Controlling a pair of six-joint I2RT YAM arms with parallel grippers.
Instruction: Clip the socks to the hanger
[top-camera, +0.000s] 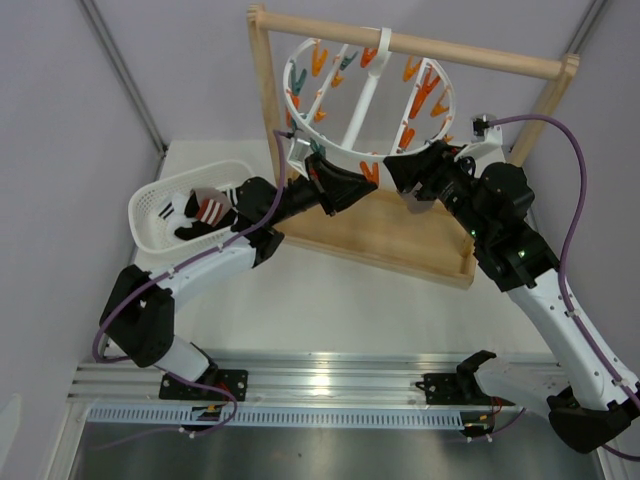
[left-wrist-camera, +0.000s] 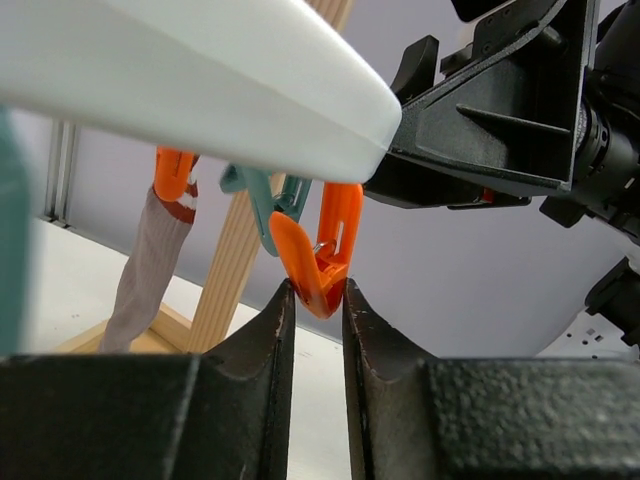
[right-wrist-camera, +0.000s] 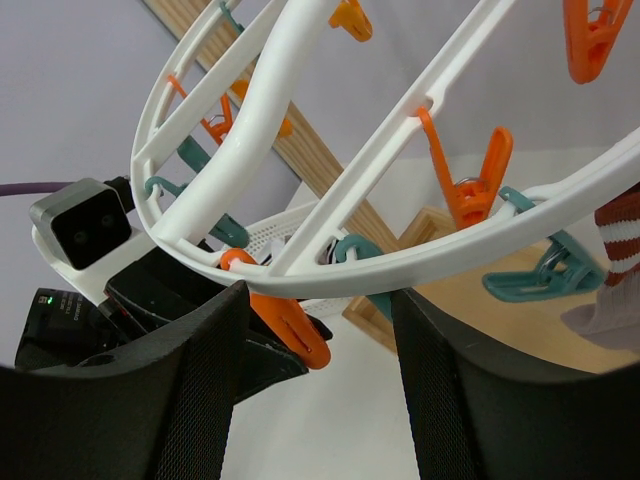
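The round white hanger (top-camera: 353, 152) with orange and teal clips hangs from the wooden frame. My left gripper (top-camera: 350, 191) is at its lower front; in the left wrist view its fingertips meet at the foot of an orange clip (left-wrist-camera: 320, 250). Whether they grip it is unclear. My right gripper (top-camera: 400, 165) stands open at the hanger's rim (right-wrist-camera: 450, 240), beside that orange clip (right-wrist-camera: 293, 325). A grey sock (left-wrist-camera: 145, 280) hangs from another clip. More socks (top-camera: 210, 210) lie in the white basket.
The wooden frame (top-camera: 485, 52) stands over a wooden tray (top-camera: 360, 235). The basket (top-camera: 150, 225) is at the left. The white table (top-camera: 340, 310) is clear in front.
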